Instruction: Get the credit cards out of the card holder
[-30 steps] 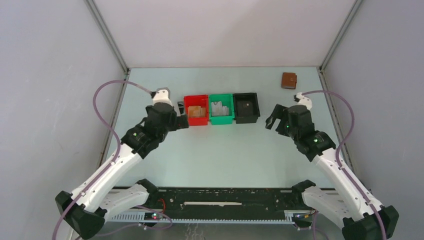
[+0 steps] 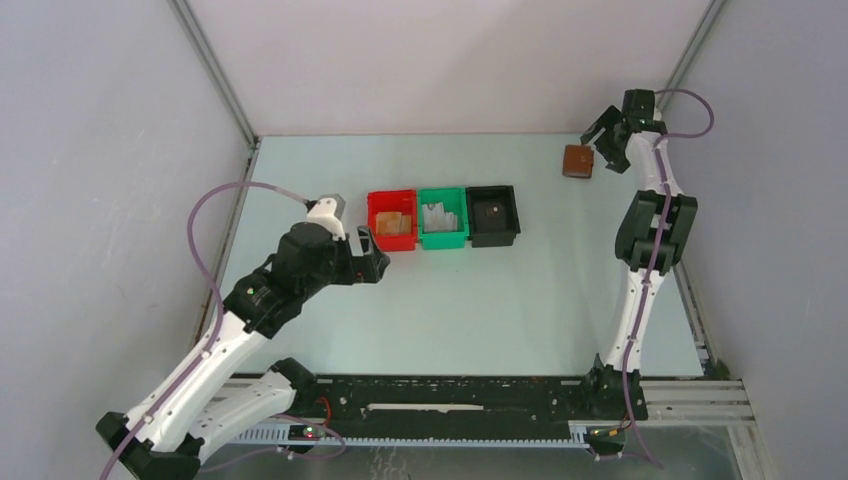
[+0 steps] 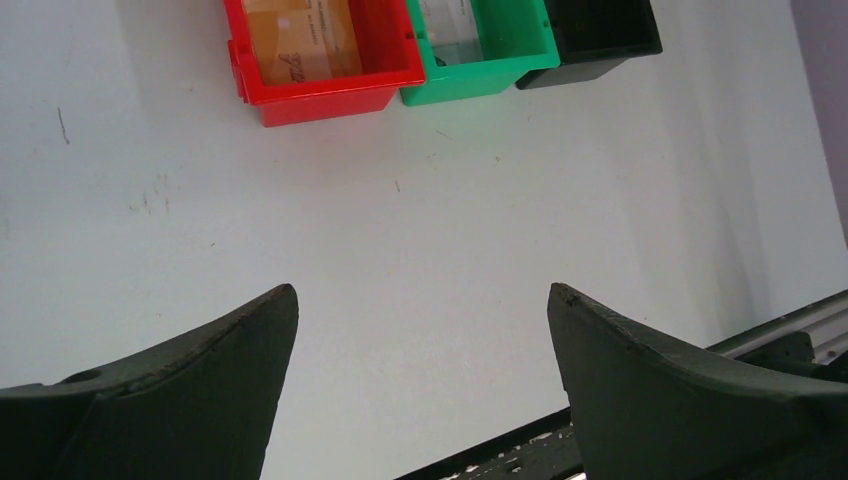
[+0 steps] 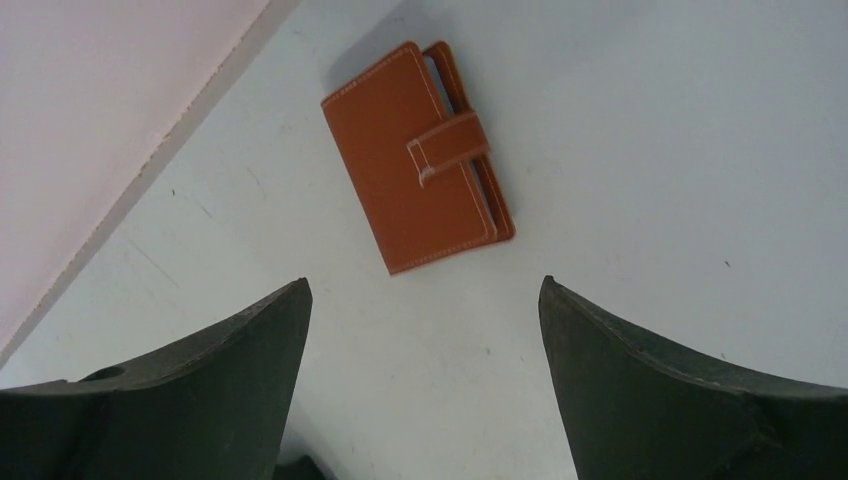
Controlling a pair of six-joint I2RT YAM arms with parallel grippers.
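The brown card holder (image 2: 578, 160) lies at the back right of the table. In the right wrist view it is a leather wallet (image 4: 400, 180) closed by a strap; any cards inside are hidden. My right gripper (image 2: 603, 140) is open just beside and above it, empty. My left gripper (image 2: 369, 255) stands open on the left, in front of the red bin, with nothing between its fingers.
A red bin (image 2: 374, 202) with tan items, a green bin (image 2: 441, 242) with clear items and a black bin (image 2: 492, 241) sit in a row mid-table. The table's front half is clear.
My right arm has reached to the back right, bringing the open gripper over to the card holder. My left gripper has shifted slightly forward and right.
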